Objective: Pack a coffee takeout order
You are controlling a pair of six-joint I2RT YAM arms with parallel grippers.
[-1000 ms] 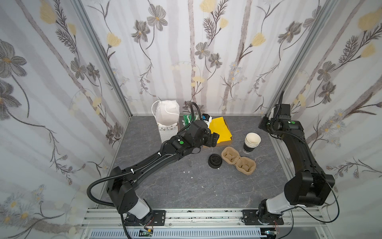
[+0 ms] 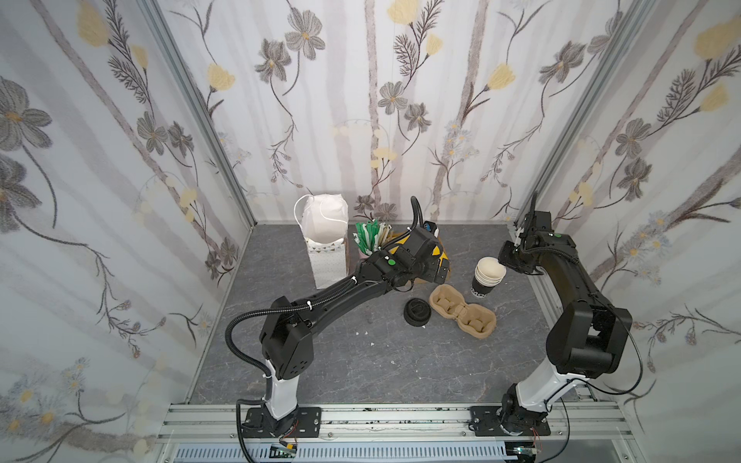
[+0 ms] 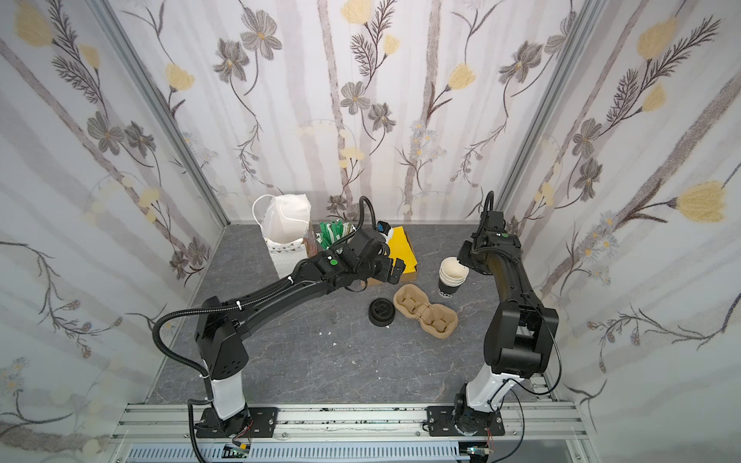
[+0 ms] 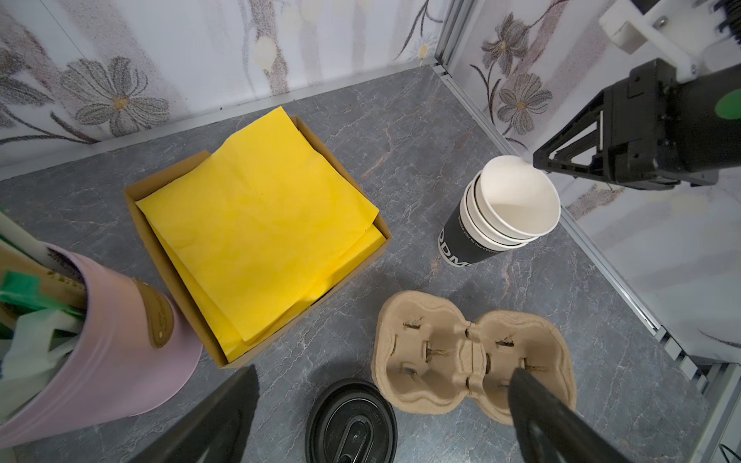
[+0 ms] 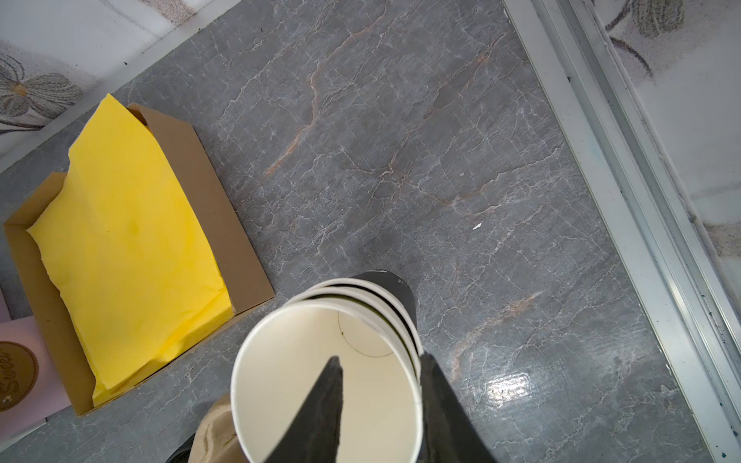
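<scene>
A stack of paper cups [image 2: 486, 276] stands at the right, beside an open two-cup carrier [image 4: 420, 355] and black lids [image 4: 351, 424]. My right gripper is just above the cup rims, fingers apart, one over the opening and one by the outer edge. My left gripper hangs open over the carrier and lids, nothing between its fingers. A white paper bag [image 3: 285, 220] stands at the back left.
A box of yellow paper [image 4: 254, 223] and a pink holder of wrapped items [image 4: 123, 339] sit at the back middle. The front of the table is clear.
My left arm has moved right and down, and a little toward the back. My right arm has moved lower and a little toward the cups.
</scene>
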